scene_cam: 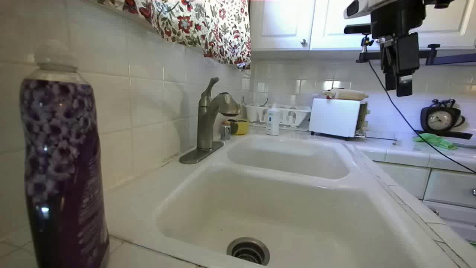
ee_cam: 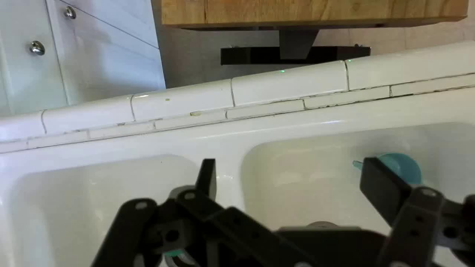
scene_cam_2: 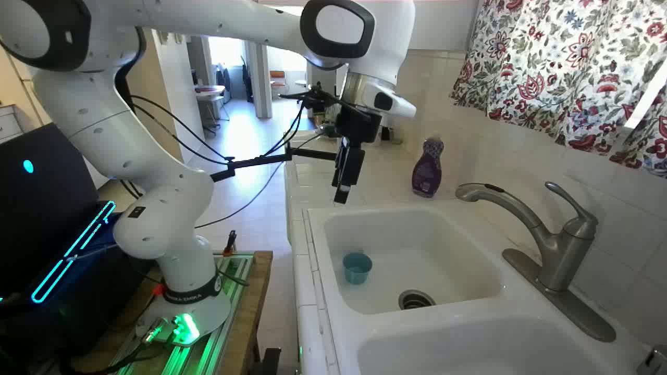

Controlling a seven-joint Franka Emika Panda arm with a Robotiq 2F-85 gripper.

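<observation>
My gripper stands open in the wrist view, its two fingers wide apart with nothing between them. A teal cup (ee_cam: 408, 167) lies in the sink basin on the right of that view, partly covered by my right finger (ee_cam: 383, 189); its short handle (ee_cam: 357, 164) points left. In exterior view 2 the cup (scene_cam_2: 357, 268) rests on the basin floor near the left wall, and my gripper (scene_cam_2: 342, 187) hangs above the level of the sink, clear of the cup. Exterior view 1 shows the gripper (scene_cam: 399, 85) high at upper right; the cup is not visible there.
A grey faucet (scene_cam_2: 550, 244) rises at the wall side, and a purple bottle (scene_cam_2: 428, 167) stands on the counter by the wall. A divider (scene_cam: 285, 174) separates the two basins. A white toaster oven (scene_cam: 334, 117) and dish rack (scene_cam: 292, 115) stand at the far end.
</observation>
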